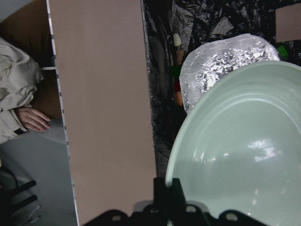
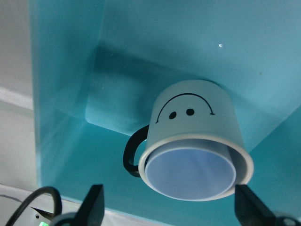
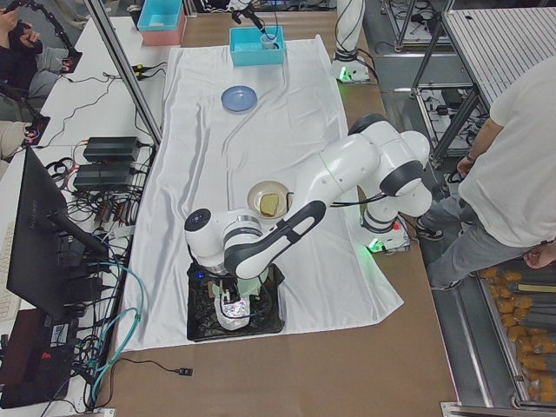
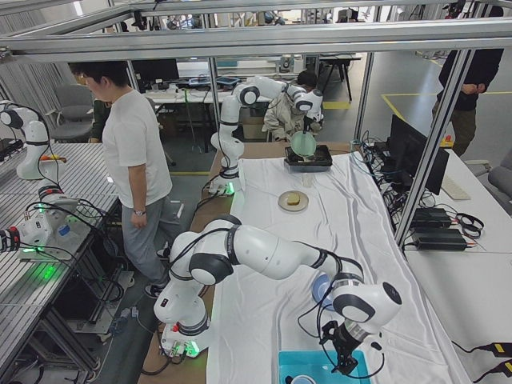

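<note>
My left gripper is shut on the rim of a pale green plate (image 1: 237,141), held over a black bin (image 3: 198,321) lined with dark plastic, which holds a crumpled foil item (image 1: 221,52) and small coloured pieces (image 1: 178,70). In the right wrist view my right gripper is open over a blue tub (image 2: 155,37). In the tub stands a smiley mug (image 2: 193,110) upright, with a pale blue cup (image 2: 188,172) inside it.
A tan plate (image 4: 284,202) with a yellowish item and a blue plate (image 3: 239,98) lie on the white cloth (image 3: 217,148). A monitor and cables line one side. A person (image 4: 136,160) stands beside the table.
</note>
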